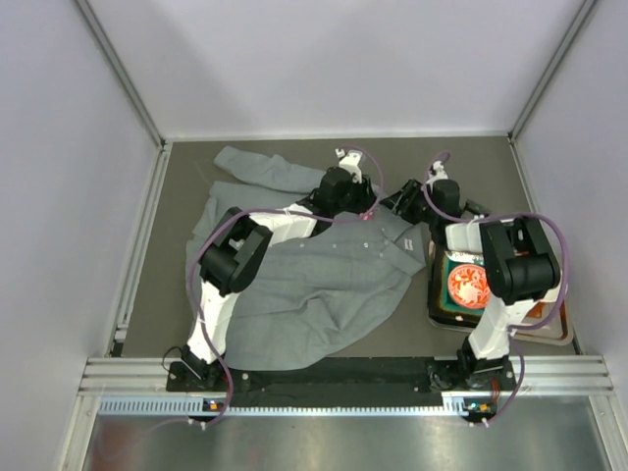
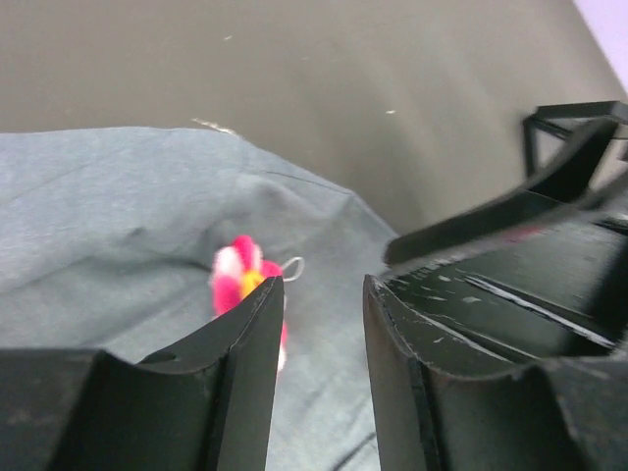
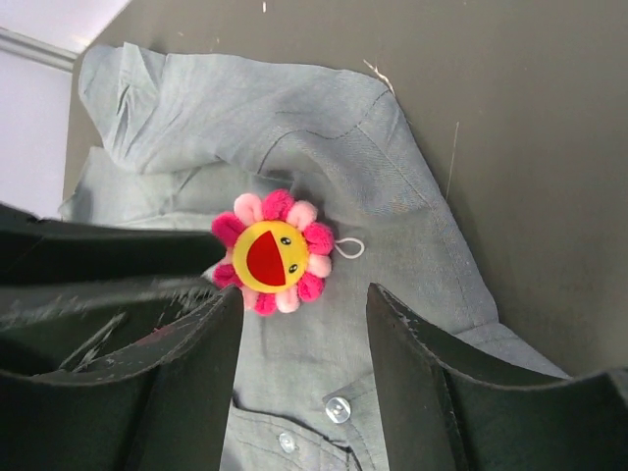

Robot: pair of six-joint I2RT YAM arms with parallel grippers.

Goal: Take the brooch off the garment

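Note:
A flower brooch (image 3: 270,255) with pink petals, yellow smiling face and white loop shows against the upper part of the grey garment (image 1: 299,304), near its right edge. My left gripper is over it; its fingertips are close together in the left wrist view, with the brooch behind them, and whether they pinch part of it is unclear. My right gripper stands to the right, its fingers apart with nothing seen between them, the brooch just beyond.
At the right stand trays (image 1: 440,319) with a round orange-red item (image 1: 468,286) and other items, under my right arm. Bare dark table borders the garment at the top and bottom right.

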